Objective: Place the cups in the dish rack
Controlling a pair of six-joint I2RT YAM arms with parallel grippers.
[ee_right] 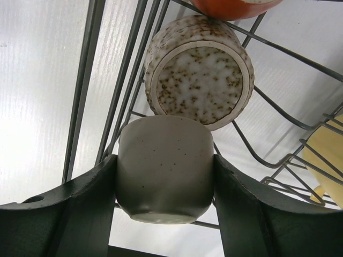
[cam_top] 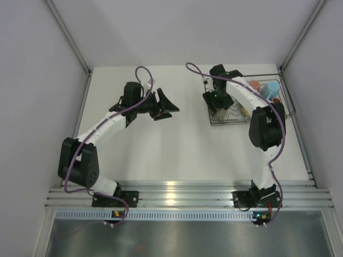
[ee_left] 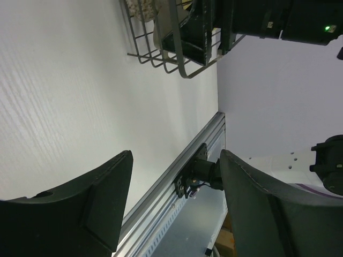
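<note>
In the right wrist view, my right gripper is shut on a smooth grey cup (ee_right: 165, 155) at the rack's left end. It appears to touch the speckled cup (ee_right: 201, 83), which stands upside down in the rack with its base showing. The black wire dish rack (cam_top: 244, 122) stands at the right of the table, partly covered by my right arm. Its corner also shows in the left wrist view. Over the bare middle of the table, my left gripper (cam_top: 173, 112) is open and empty. Whether the grey cup rests on the wires is unclear.
A blue cup (cam_top: 270, 89) and an orange-red cup (cam_top: 254, 85) stand in the rack's right part. A yellow item (ee_right: 328, 155) sits among the wires at the right wrist view's edge. The table (cam_top: 161, 144) left of the rack is clear.
</note>
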